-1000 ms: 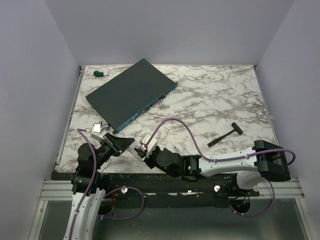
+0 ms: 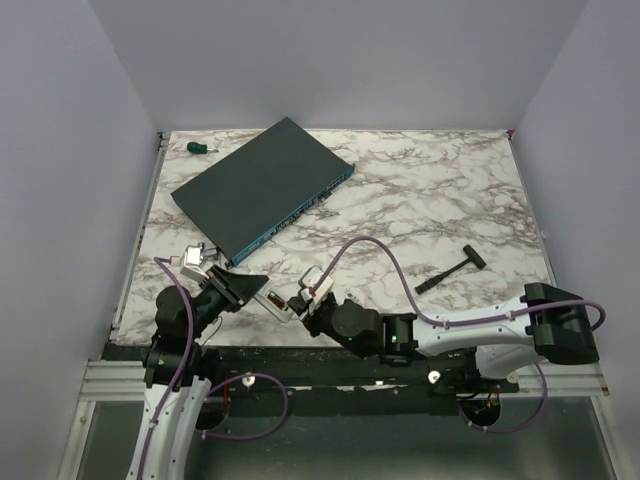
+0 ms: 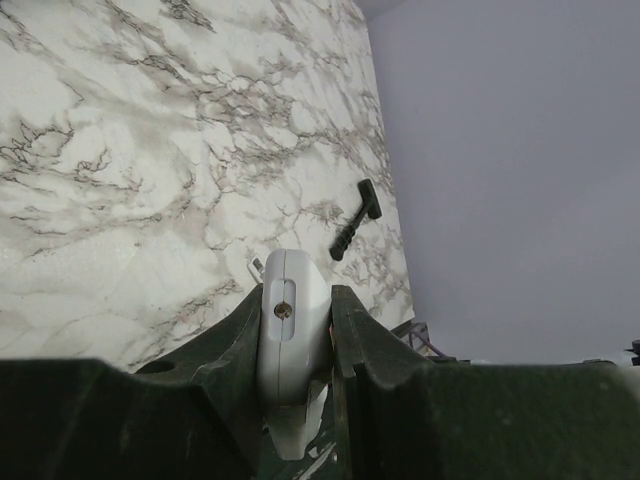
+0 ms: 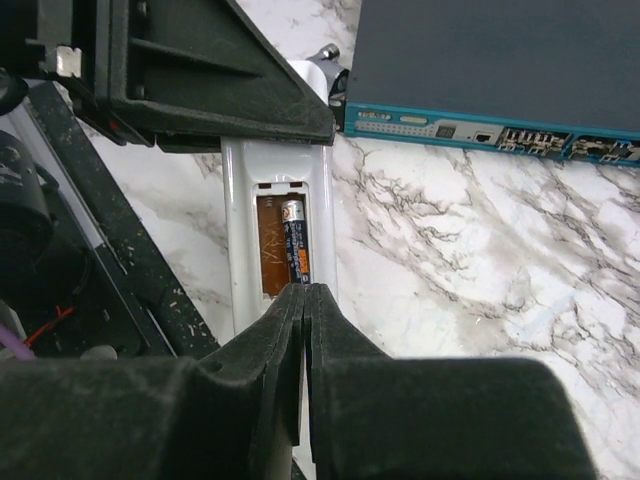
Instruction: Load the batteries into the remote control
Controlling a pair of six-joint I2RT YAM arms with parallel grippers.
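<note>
The white remote control [image 2: 275, 302] is held by my left gripper [image 2: 255, 285], which is shut on one end; in the left wrist view its end [image 3: 290, 340] sits between the fingers. In the right wrist view its open compartment holds one battery [image 4: 297, 245] on the right side, beside an empty slot. My right gripper is over the lower part of the remote, its fingertips close together at the compartment's lower edge; whether anything is between them cannot be seen. In the top view it stands just right of the remote.
A dark flat device [image 2: 263, 185] with a teal front lies behind. A green screwdriver [image 2: 197, 148] is at the back left, a black hammer [image 2: 450, 268] on the right. A small pale object [image 3: 256, 268] lies on the marble. The back right is clear.
My right gripper and arm have shifted right, away from the remote's middle, after moving slightly left earlier. The left gripper and remote have stayed still.
</note>
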